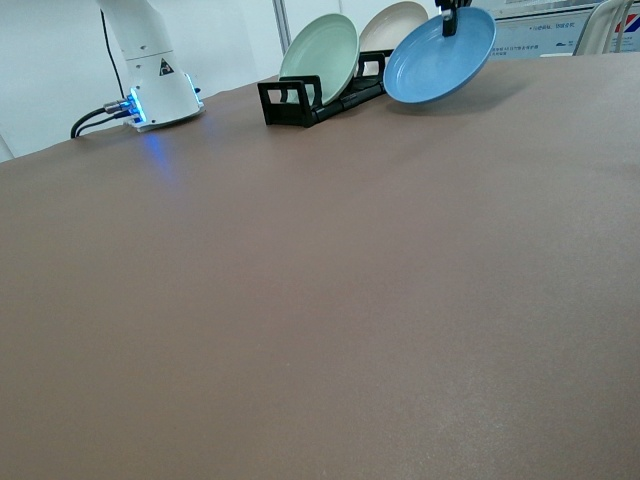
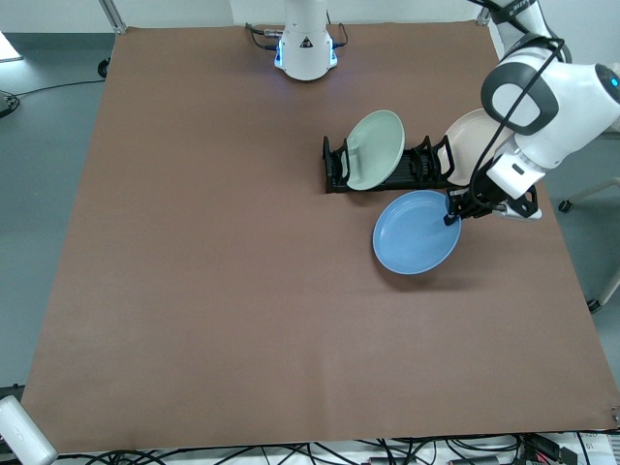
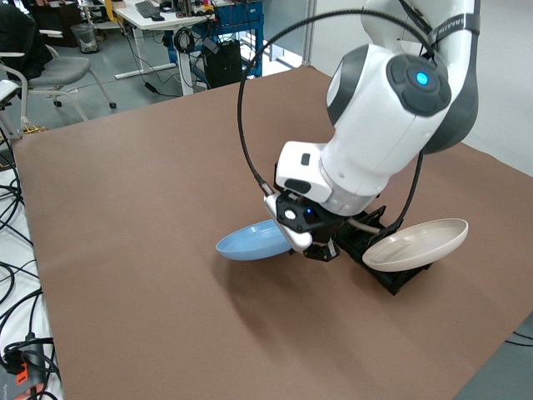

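My gripper (image 1: 450, 25) is shut on the rim of a blue plate (image 2: 416, 237) (image 1: 437, 65) (image 3: 251, 243), held tilted just in front of a black rack (image 2: 417, 171) (image 1: 290, 110). A green plate (image 2: 374, 149) (image 1: 318, 55) stands leaning in the rack. A cream plate (image 2: 467, 142) (image 1: 390, 28) (image 3: 414, 246) leans in it behind, to the right. In the right view the arm hides the green plate and most of the rack.
The brown table (image 2: 281, 291) is mostly bare around the rack. A white arm base (image 2: 305, 44) stands at the back in the left view. Cables run beyond the table's edge.
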